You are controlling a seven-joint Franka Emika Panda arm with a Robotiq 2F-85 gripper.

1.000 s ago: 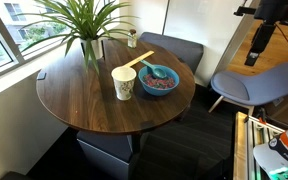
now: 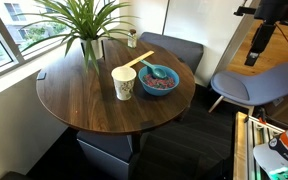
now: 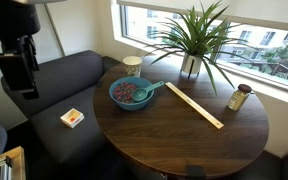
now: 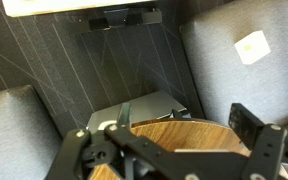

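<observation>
On the round wooden table [image 2: 74, 100] stands a blue bowl [image 2: 158, 88] of small dark red pieces, with a teal spoon [image 3: 150, 88] leaning in it. A patterned paper cup [image 2: 124, 83] is upright beside the bowl. A pale wooden strip [image 3: 192, 103] lies flat on the tabletop. My gripper is open, its two fingers [image 4: 242, 120] wide apart with nothing between them. It hangs high, well clear of the table, at the upper right in exterior view 1 and the upper left in exterior view 2.
A potted plant [image 3: 196, 45] and a small jar [image 3: 239, 97] stand on the table by the window. Grey chairs [image 3: 59, 130] surround it, one bearing a small white and orange box [image 3: 72, 118]. Much of the near tabletop is bare.
</observation>
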